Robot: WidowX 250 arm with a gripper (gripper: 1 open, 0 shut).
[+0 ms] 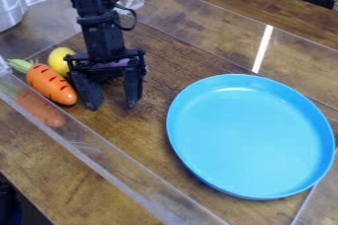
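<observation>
The black gripper (109, 83) reaches down to the tabletop at the left, its fingers around or just over a purple object (121, 64) that is mostly hidden by it. A yellow round item (58, 56) sits left of the gripper, partly covered. An orange toy carrot (51, 84) with green top lies just left of the fingers. Whether anything is between the fingers cannot be seen clearly.
A large blue plate (248, 135) fills the right. Clear plastic walls border the wooden work area (185, 41). A white item (14, 2) is at the top left. The middle back is clear.
</observation>
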